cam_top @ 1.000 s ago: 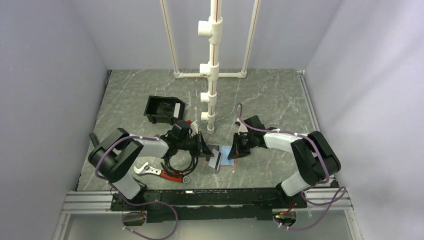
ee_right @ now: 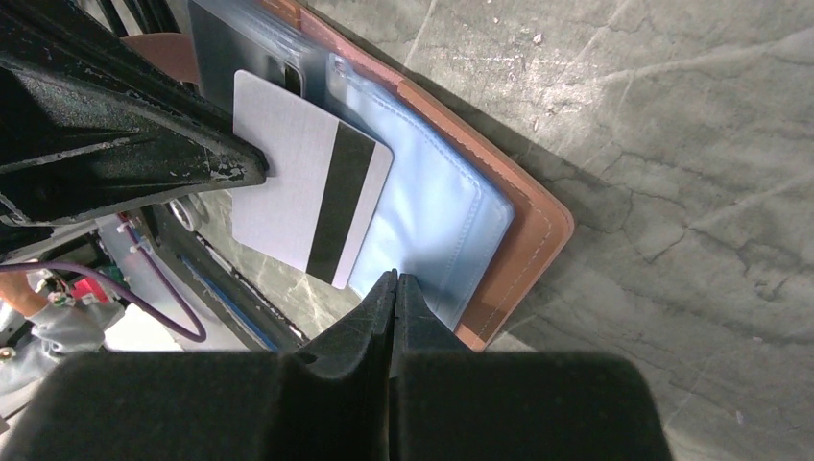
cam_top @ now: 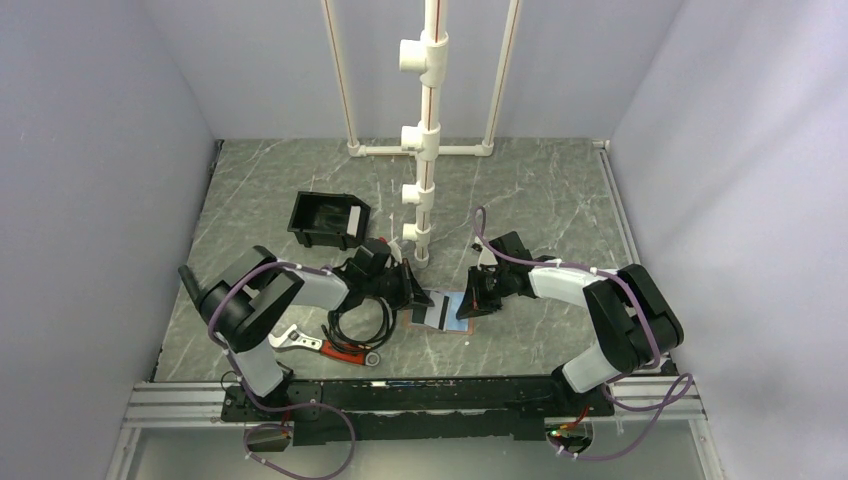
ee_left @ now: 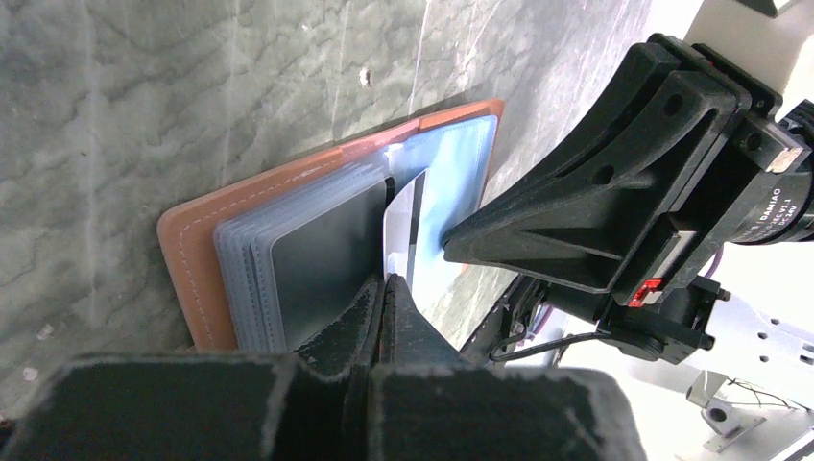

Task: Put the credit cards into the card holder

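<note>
The brown card holder [cam_top: 409,318] lies spread on the table, with clear sleeves [ee_left: 264,230] on one side and a pale blue pocket [ee_right: 422,192] on the other. A white credit card with a black stripe [ee_right: 288,163] is held by one edge in my left gripper, shut on it. In the right wrist view its striped end lies over the blue pocket, at a slant; whether any of it is inside I cannot tell. My right gripper is shut with its tips at the pocket's edge; whether it pinches the plastic is unclear.
At the back left is a black bin [cam_top: 322,238] with a white card [cam_top: 353,220] in it. Coiled black cable [cam_top: 385,325] and a red-handled wrench [cam_top: 343,353] lie left of the holder. A white pipe stand [cam_top: 423,210] rises behind it. The right side of the table is bare.
My left gripper has moved to the right, carrying the card from the sleeves toward the blue pocket. The card has turned straighter. My right gripper has barely moved.
</note>
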